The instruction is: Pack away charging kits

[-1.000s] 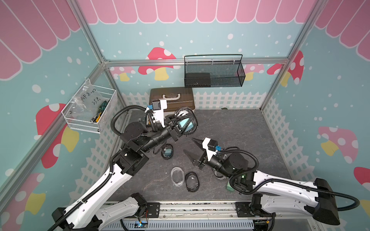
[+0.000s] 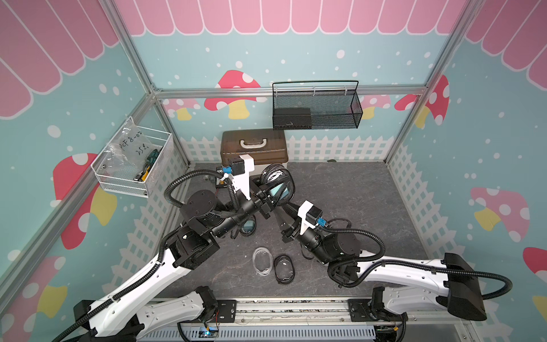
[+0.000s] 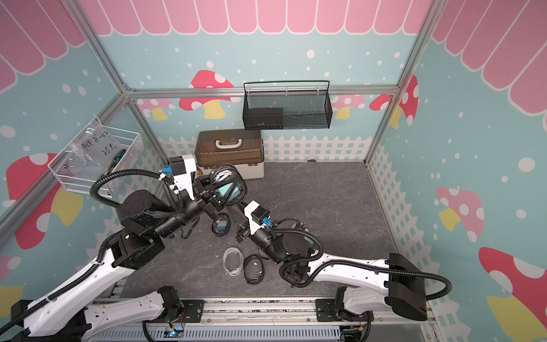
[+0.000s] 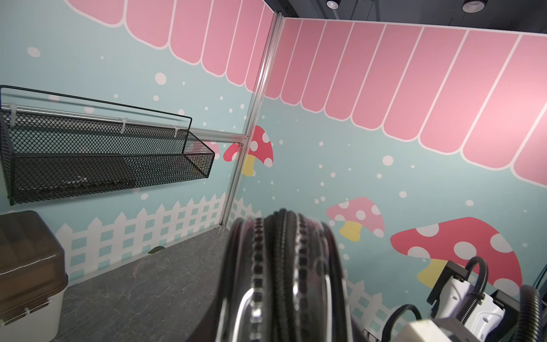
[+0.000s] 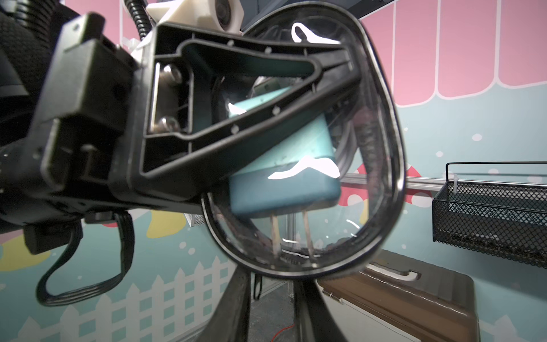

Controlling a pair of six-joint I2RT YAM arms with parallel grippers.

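Observation:
A clear oval case (image 5: 373, 228) with a black zipped rim hangs in the air, a teal charger (image 5: 285, 191) and cables visible through its window. My left gripper (image 2: 283, 188) is shut on this case; one finger (image 5: 250, 148) crosses its window. In the left wrist view, the zipped edge (image 4: 282, 273) stands upright and faces the camera. Just below the case is my right gripper, its fingers part open. A small zipper pull (image 5: 257, 287) dangles at its fingers, close to the left one; a gap shows beside it.
On the grey floor lie a second case with a charger (image 2: 248, 225), a coiled grey cable (image 2: 262, 261) and a dark oval loop (image 2: 283, 269). A brown-lidded box (image 2: 254, 148) stands behind. A black mesh basket (image 2: 336, 108) hangs on the back wall. The floor's right side is clear.
My right gripper has moved up and left to the underside of the case, and its fingers have narrowed. The left gripper and case have shifted slightly right and toward the front.

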